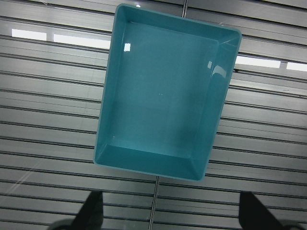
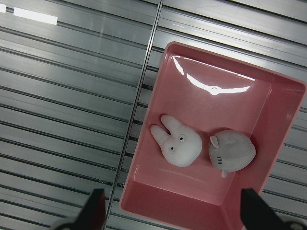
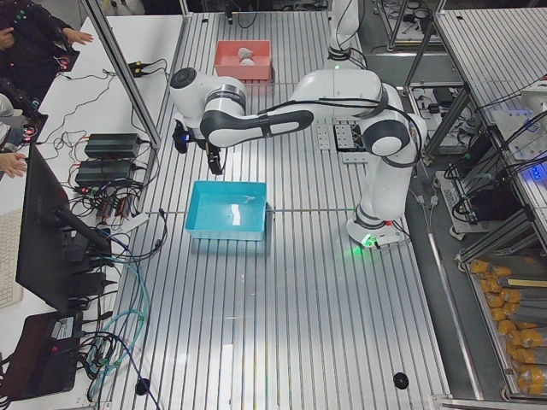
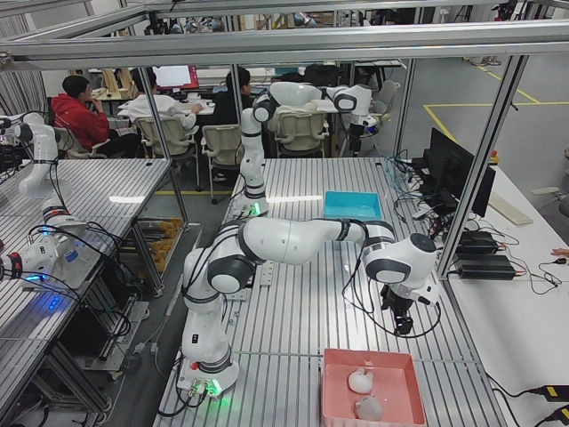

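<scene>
An empty teal bin (image 3: pixel 226 209) rests on the slatted metal table (image 3: pixel 299 325). My left gripper hangs above it, open, its fingers wide apart at the bottom of the left wrist view with nothing between them. A pink bin (image 2: pixel 201 196) at the other end holds a white bunny-like toy (image 2: pixel 181 146) and a grey toy (image 2: pixel 231 151), both lying inside. My right gripper hangs above that bin, open, with nothing between its fingers.
A monitor (image 3: pixel 43 239), dark boxes (image 3: pixel 111 145) and cables line one side of the table. Metal frame posts stand at the table edges. The table around both bins is mostly clear, apart from small plates (image 3: pixel 342 137) near the arm bases.
</scene>
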